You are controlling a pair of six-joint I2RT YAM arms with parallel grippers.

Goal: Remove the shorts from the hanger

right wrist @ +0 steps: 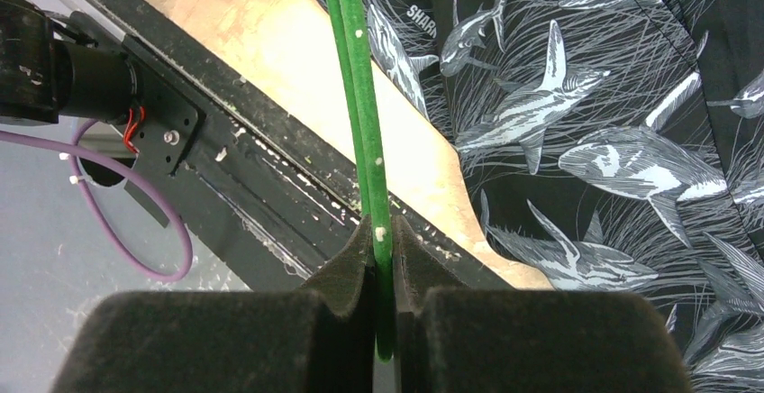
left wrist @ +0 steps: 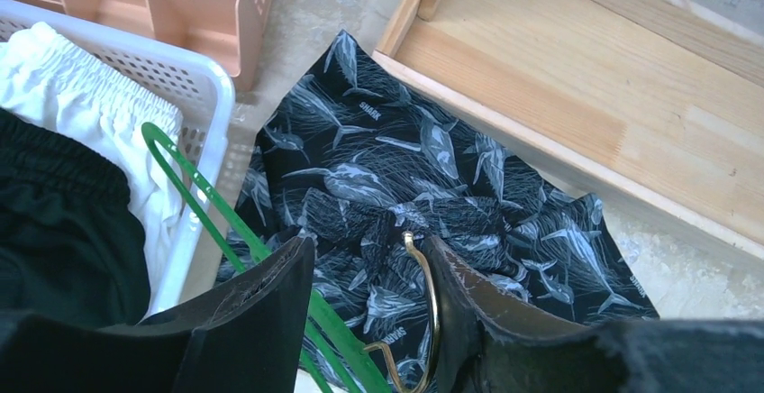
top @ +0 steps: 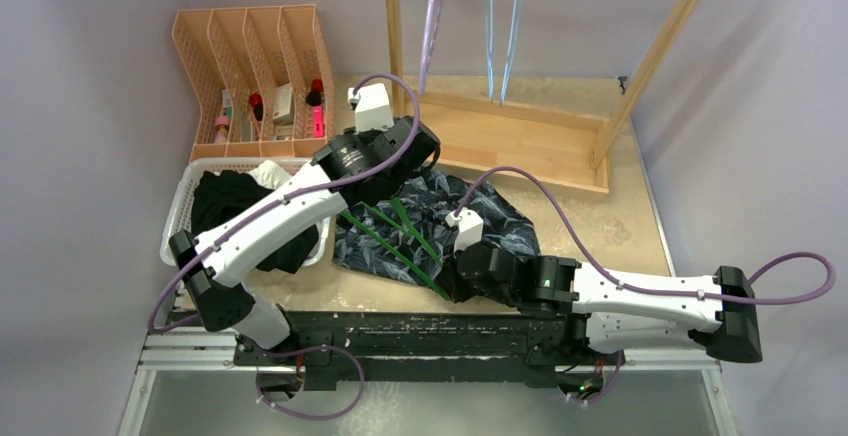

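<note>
Dark shorts printed with sharks (top: 490, 216) (left wrist: 387, 132) (right wrist: 622, 168) lie spread on the table. A green hanger (top: 395, 248) (left wrist: 234, 222) (right wrist: 356, 77) lies over them, one end held in my right gripper, which is shut on it near the front edge. My left gripper is over the shorts, part open, with the hanger's metal hook (left wrist: 431, 303) between or just behind its fingertips; whether it touches the hook I cannot tell.
A white basket (top: 175, 226) of dark and white clothes is at the left, a peach organizer (top: 250, 36) behind it. A wooden rack (top: 500, 146) with hanging hangers stands behind the shorts. Bare table shows at right.
</note>
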